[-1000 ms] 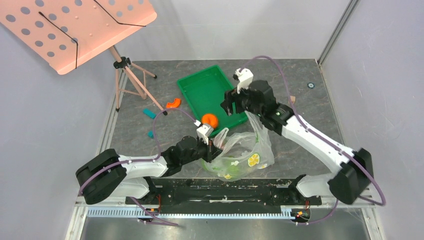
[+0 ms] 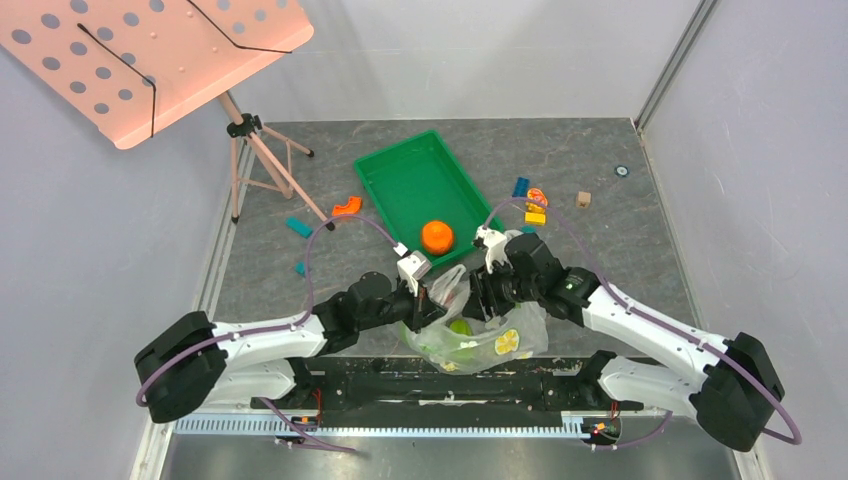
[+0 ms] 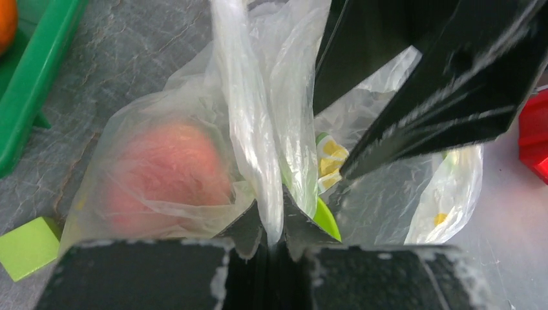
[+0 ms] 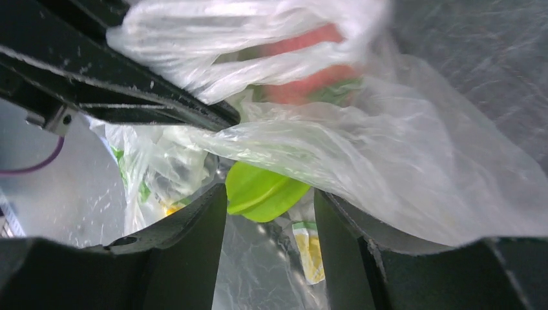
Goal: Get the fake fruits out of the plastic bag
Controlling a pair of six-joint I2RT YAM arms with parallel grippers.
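The translucent plastic bag [image 2: 505, 340] lies in front of the green bin. My left gripper is shut on a gathered strand of it. A red fruit [image 3: 165, 174] shows through the film in the left wrist view. In the right wrist view a green fruit [image 4: 262, 190] lies inside, with red showing behind the plastic above. My right gripper is lowered into the bag opening, its fingers either side of the green fruit as seen from that camera; whether they grip anything cannot be told.
The green bin [image 2: 385, 180] holds an orange [image 2: 437, 237]. Small blocks, such as an orange piece [image 2: 347, 207] and a yellow one [image 2: 535, 219], lie around it. A stand occupies the back left.
My right arm has come down and toward the front, from over the bin into the bag. My left gripper keeps hold of the bag, with only slight movement.
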